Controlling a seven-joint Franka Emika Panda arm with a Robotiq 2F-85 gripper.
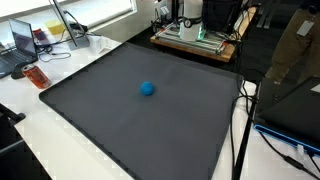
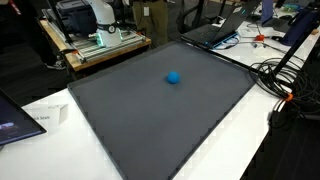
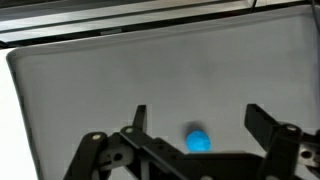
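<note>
A small round blue object lies alone on the dark grey mat, towards its far side. The second exterior view shows the same blue object near the mat's upper edge. From the wrist, my gripper stands wide open, its two black fingers far apart. Between and below the fingertips the blue object shows on the mat, with nothing held. Neither exterior view shows the gripper.
An orange-red can and a laptop stand beyond the mat's left side. Cables run along the right table edge in the second exterior view. Most of the mat is bare.
</note>
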